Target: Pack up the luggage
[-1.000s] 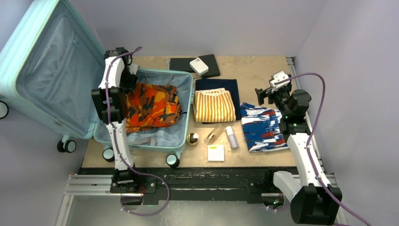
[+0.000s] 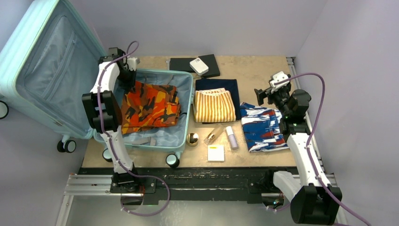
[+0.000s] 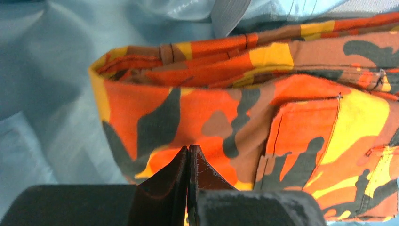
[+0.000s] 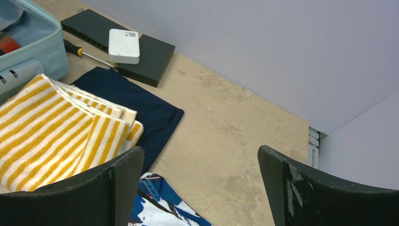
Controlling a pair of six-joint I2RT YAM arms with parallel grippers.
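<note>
An open light-blue suitcase (image 2: 181, 132) holds folded orange camouflage clothing (image 2: 150, 106), which fills much of the left wrist view. My left gripper is over that clothing, fingertips together, nothing visible held between them. On the table lie a striped yellow towel (image 2: 214, 106), a dark navy cloth (image 2: 226, 84), blue-patterned fabric (image 2: 261, 129), a gold round item (image 2: 192, 139), a clear bottle (image 2: 211, 137), a white-capped bottle (image 2: 232, 139) and a small white square item (image 2: 215, 153). My right gripper hangs open above the fabrics at the right, nothing between its fingers.
At the back sit black flat boxes (image 4: 149, 61) with a white device (image 4: 124, 49) on top and a screwdriver (image 4: 94, 57) nearby. The raised suitcase lid (image 2: 44, 80) stands at left. The table's back right is bare; grey walls border it.
The right arm and the objects on the table have stayed put.
</note>
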